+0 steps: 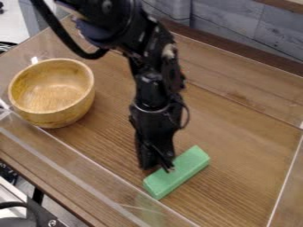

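The black robot arm reaches down from the top left to the front middle of the wooden table. Its gripper point(155, 165) is low, at the upper left edge of a light green block point(179, 176), with nothing visible between its fingers; it looks shut, though the dark tips are hard to make out. The green block lies flat and diagonal near the front edge.
A round tan wooden bowl point(52, 113) stands at the left of the table. The table's right side is clear, and a grey wooden wall point(243, 22) runs along the back.
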